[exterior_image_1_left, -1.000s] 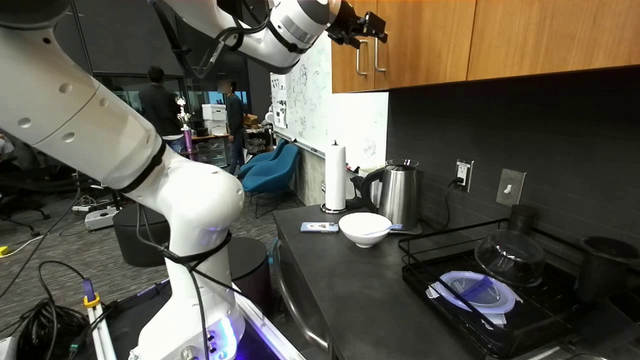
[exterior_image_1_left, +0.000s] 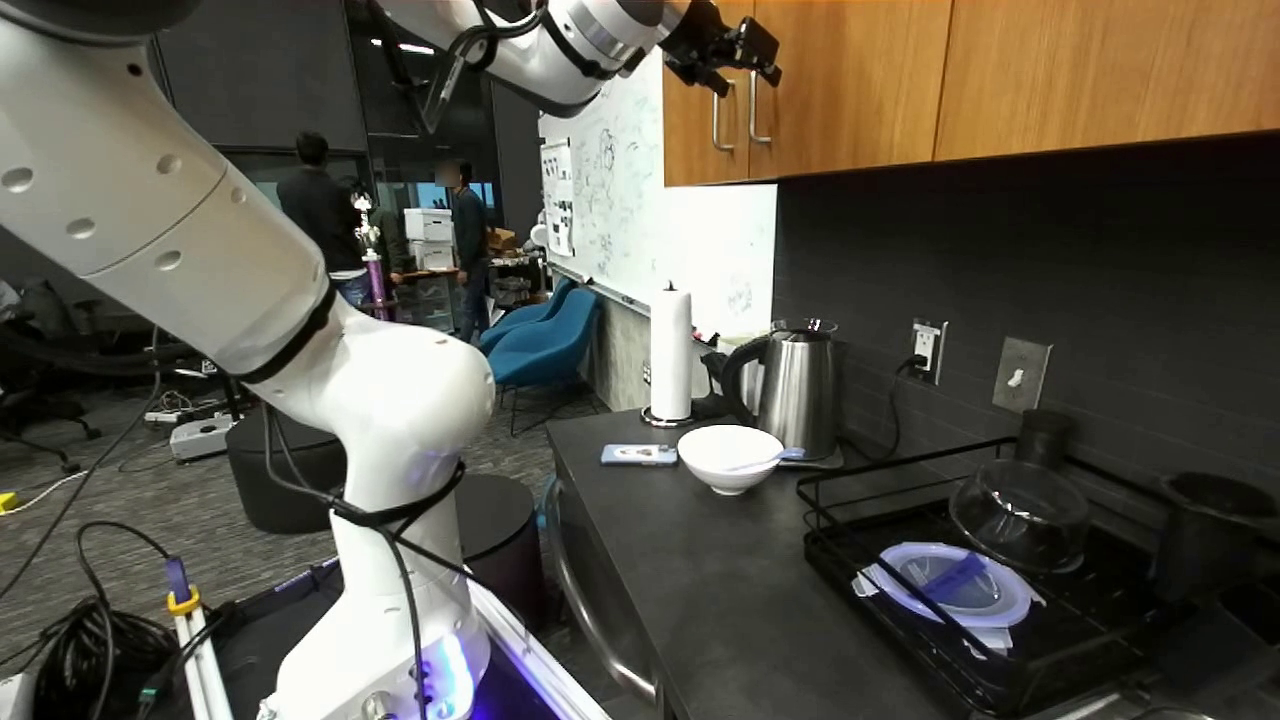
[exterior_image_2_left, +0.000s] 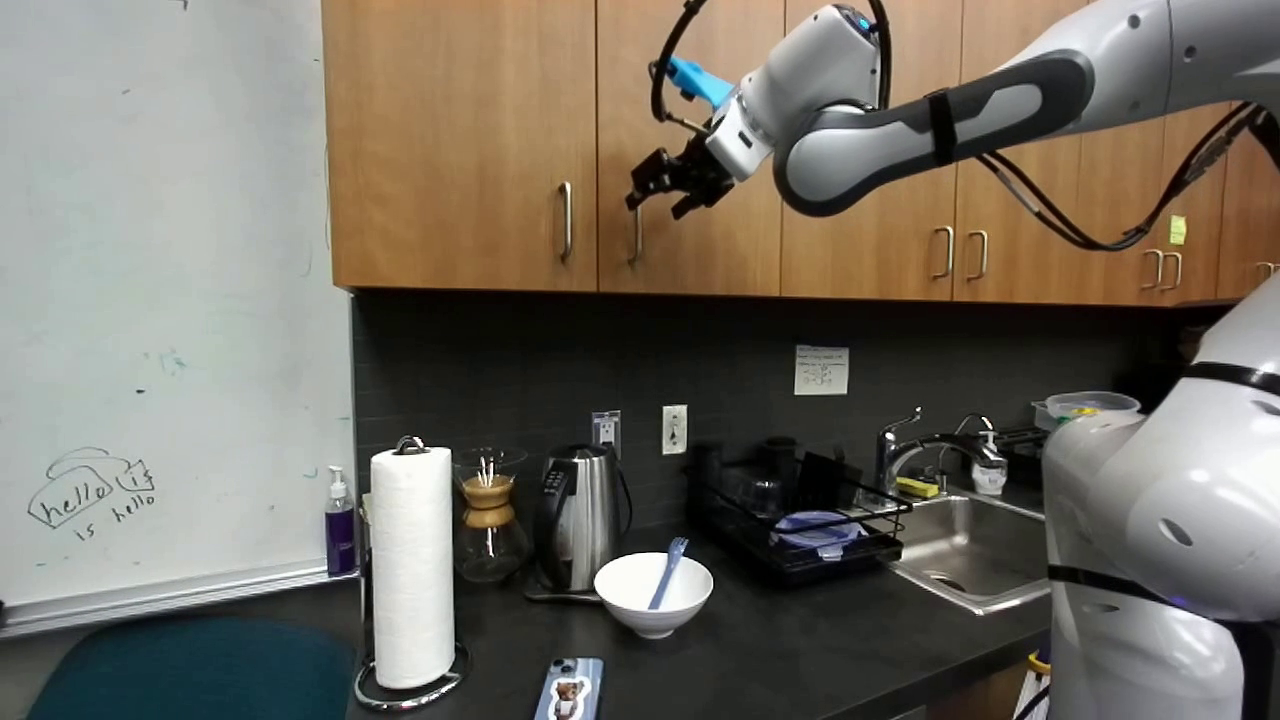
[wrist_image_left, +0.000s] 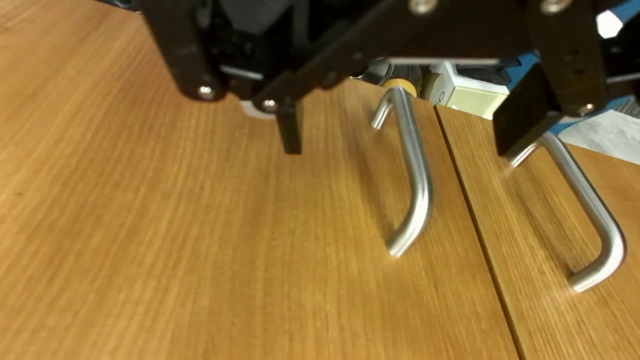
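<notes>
My gripper is open, its black fingers (wrist_image_left: 291, 129) spread wide with nothing held. Between them in the wrist view appears a silver bar handle (wrist_image_left: 414, 159) on a wooden cabinet door (wrist_image_left: 240, 258); whether they reach around it in depth is hard to tell. The neighbouring door's handle (wrist_image_left: 591, 207) lies to the right, partly behind the other fingertip. Exterior view 2 has the gripper (exterior_image_2_left: 656, 206) up at the cabinet fronts, near the top of one handle (exterior_image_2_left: 637, 234), with the other handle (exterior_image_2_left: 566, 222) to its left. Both doors look shut.
Below, the dark counter (exterior_image_1_left: 720, 564) carries a white bowl (exterior_image_2_left: 624, 588) with a blue utensil (exterior_image_2_left: 667, 574), a kettle (exterior_image_2_left: 588, 504), a paper towel roll (exterior_image_2_left: 411, 564) and a phone (exterior_image_2_left: 570, 690). A dish rack (exterior_image_1_left: 840, 546) stands by the sink (exterior_image_2_left: 984, 540).
In exterior view 1 the gripper has shifted slightly right, and the arm's upper link and elbow have swung a little to the right. The counter items have not moved.
</notes>
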